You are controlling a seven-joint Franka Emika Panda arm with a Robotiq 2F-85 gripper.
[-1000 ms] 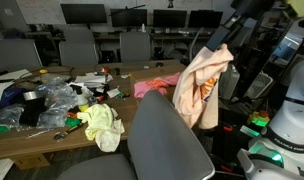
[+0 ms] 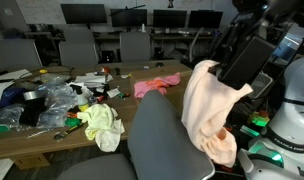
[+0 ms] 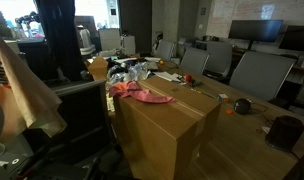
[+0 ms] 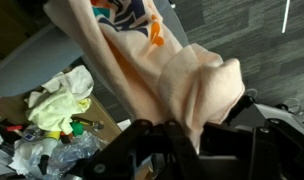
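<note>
A peach-coloured cloth (image 2: 206, 112) with an orange pattern hangs in the air, bunched at its top under my gripper (image 2: 221, 73). The gripper is shut on it, and the fabric hides most of the fingertips. In the wrist view the cloth (image 4: 152, 70) spreads away from the fingers across the grey chair back. Only part of the cloth (image 3: 30, 88) shows at the left edge of exterior view 2. Beneath it in exterior view 1 is the grey chair (image 2: 164, 140).
On the wooden table (image 2: 142, 108) lie a pale yellow cloth (image 2: 102, 127), a pink cloth (image 2: 156, 85), plastic bags (image 2: 57, 98) and several small tools. A white curved shell (image 2: 282, 135) stands close at the right. The table's right part (image 3: 247, 140) holds a large cardboard box with the pink cloth on it.
The cloth and gripper have come closer to exterior view 1's camera and look larger. Over the last second the cloth has shifted slightly right in exterior view 1. The table items have not moved.
</note>
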